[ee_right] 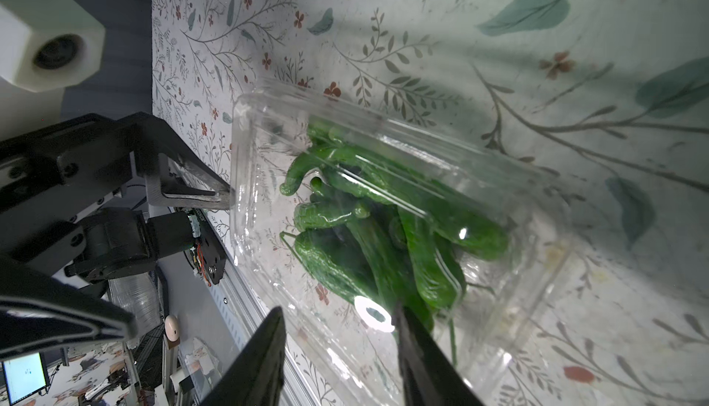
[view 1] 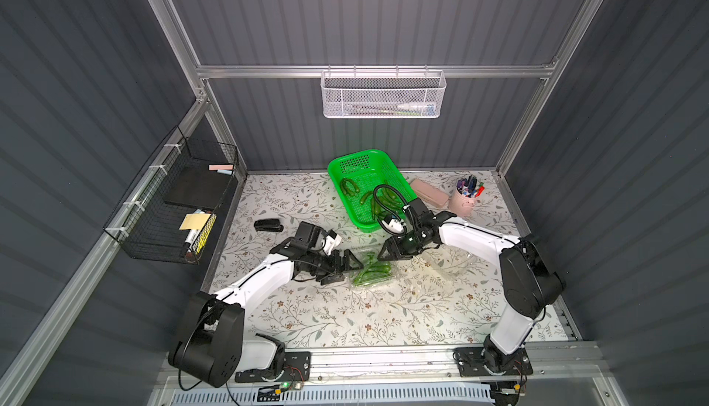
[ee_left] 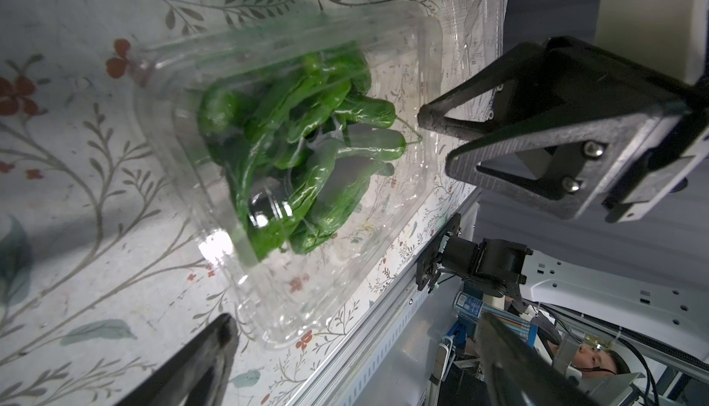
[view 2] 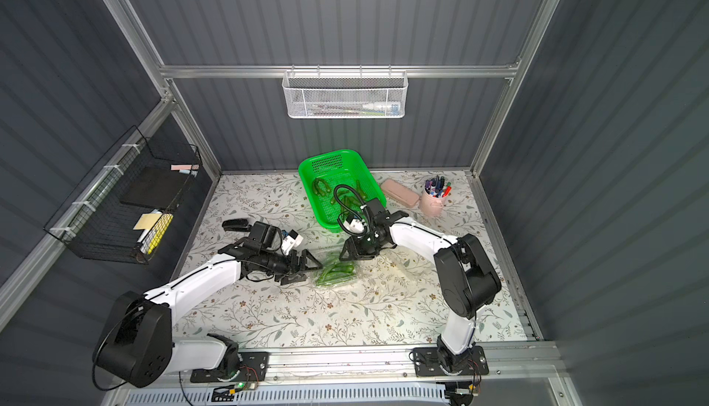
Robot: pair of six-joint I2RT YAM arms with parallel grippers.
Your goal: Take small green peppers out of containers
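A clear plastic container (ee_left: pixel 317 288) holding several small green peppers (ee_right: pixel 421 258) lies on the table between my grippers. My left gripper is open at the container's left side, its fingertips blurred at the bottom of its wrist view, nothing between them. My right gripper is open just over the container at the right, its fingers low in its wrist view, with nothing held. Behind them stands a green basket (view 1: pixel 347 160) with more peppers in it.
A pink case (view 1: pixel 428 192) and pen cup (view 1: pixel 463 203) stand at the back right. A black object (view 1: pixel 268 224) lies at the left. The table's front is clear. Mesh baskets hang on the left and back walls.
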